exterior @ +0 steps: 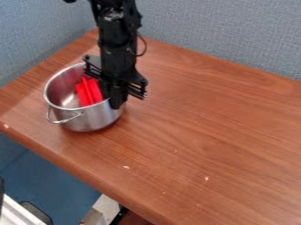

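A steel pot (70, 117) with a wire handle stands on the wooden table toward the left, near its edge. Red objects (87, 91) lie inside it. My black gripper (115, 98) reaches down at the pot's right rim, its lower end partly over the pot. Its fingertips are dark and hard to make out, so what is between them, if anything, does not show.
The wooden table (212, 149) is clear to the right and front. Grey padded walls stand behind and to the left. Blue floor shows beyond the table's front left edge.
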